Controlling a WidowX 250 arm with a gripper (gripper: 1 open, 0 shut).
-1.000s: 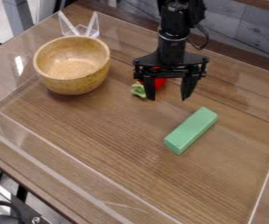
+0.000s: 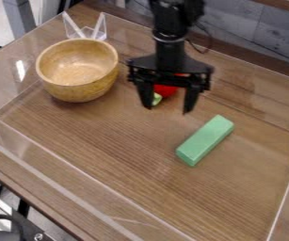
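Note:
The black gripper (image 2: 169,83) hangs from the arm at the top centre, its fingers spread open. Just behind and below it is a red object (image 2: 163,92), partly hidden by the gripper, with a small light-green piece (image 2: 155,101) beside it. A yellow bowl (image 2: 76,75) sits at the left. A green bar (image 2: 204,139) lies on the wooden tabletop at the right, apart from the gripper.
A clear object (image 2: 87,30) stands at the back left behind the bowl. The front of the wooden table is clear. Cables show at the left edge.
The gripper has moved a little to the left. The bowl and green bar are where they were.

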